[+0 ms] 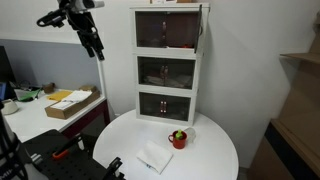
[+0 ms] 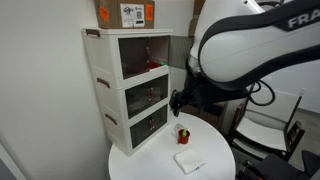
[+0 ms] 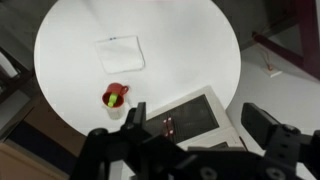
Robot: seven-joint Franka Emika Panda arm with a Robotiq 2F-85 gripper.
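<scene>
High above the table's left side in exterior view 1, my gripper (image 1: 97, 52) hangs clear of everything. In the wrist view its two fingers (image 3: 138, 114) stand wide apart, so the gripper is open and empty. A red mug (image 1: 179, 142) with something green (image 3: 112, 99) inside sits on the round white table (image 1: 215, 158). Beside the mug is a small pale or clear cup (image 3: 117, 112), hard to make out. A folded white cloth or paper (image 1: 155, 156) lies flat nearer the front.
Behind the table rises a white cabinet (image 1: 149, 52) of three stacked units with dark windows, the top unit's door standing open. A box (image 2: 125, 14) rests on top of it. At left, a cardboard tray (image 1: 75, 103) holds papers. The table's right side is bare.
</scene>
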